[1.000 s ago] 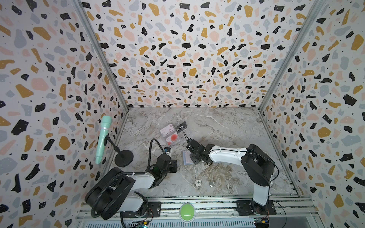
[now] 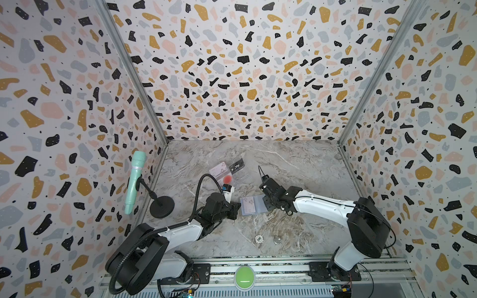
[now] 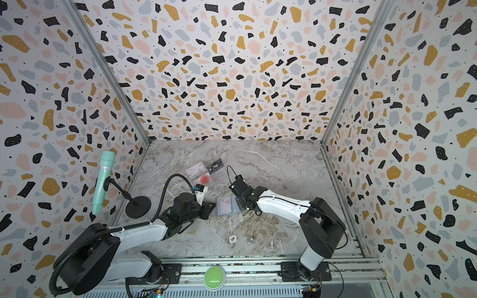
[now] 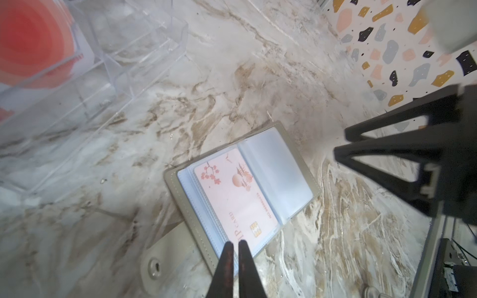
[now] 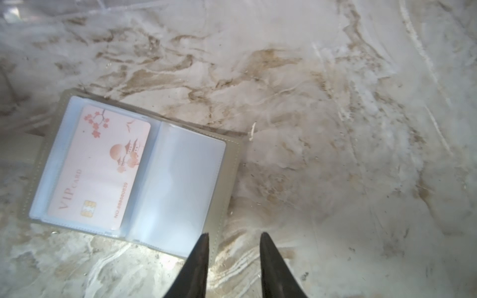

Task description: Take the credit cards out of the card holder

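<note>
The card holder [image 5: 226, 198] lies unfolded on the marble table, its strap with a metal snap reaching out to the left. A pink VIP card [image 5: 99, 168] sits in its left clear pocket; the right pocket [image 5: 178, 188] shows no card. My left gripper is open by a narrow gap at the near end of the card, nothing seen between its fingers. My right gripper stands open beside the holder's near right corner, empty. In the left wrist view its dark fingers [image 4: 392, 144] hang right of the holder.
A clear compartment rack [image 4: 109, 84] stands behind to the left, holding a pink card [image 2: 217, 169], a red one [image 2: 227, 179] and a dark one [image 2: 237, 165]. Two small round items lie near the front. The back right table is free.
My right gripper has moved to the right, uncovering more of the holder. My left gripper has shifted right and slightly back, closer to the holder's left side.
</note>
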